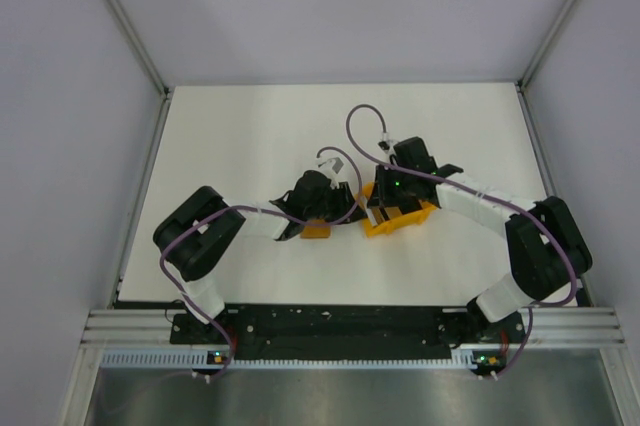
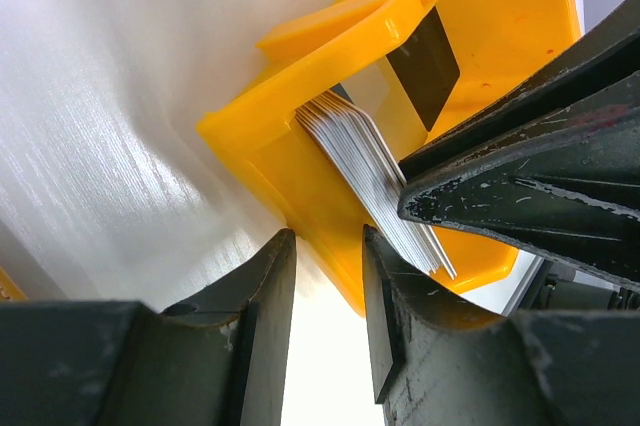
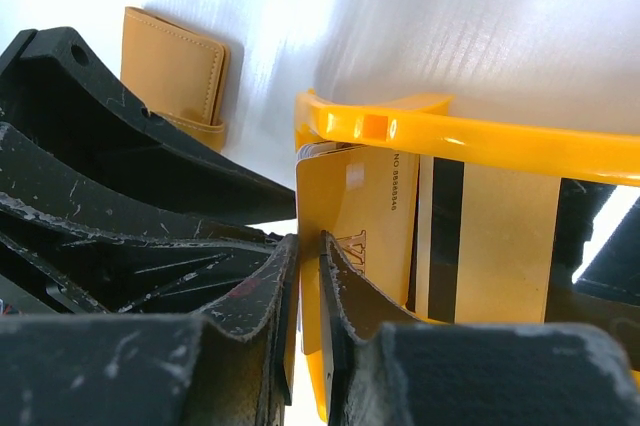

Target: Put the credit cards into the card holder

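Observation:
The tan card holder point(image 1: 316, 231) lies flat on the table under the left arm; its stitched edge shows in the right wrist view point(image 3: 175, 76). A stack of white-edged cards point(image 2: 365, 171) leans at the near end of the orange basket point(image 1: 380, 227), with a gold card face point(image 3: 365, 201) toward the right wrist camera. My left gripper is open, its fingertips beside the basket's end and the cards. At the stack's edge, my right gripper has a narrow gap between its fingertips; whether a card is clasped there is unclear.
Dark and pale cards point(image 3: 505, 246) stand farther inside the basket, under its orange rim point(image 3: 480, 141). Both grippers work very close together at the basket's left end. Free table point(image 1: 230, 126) lies behind and to the left.

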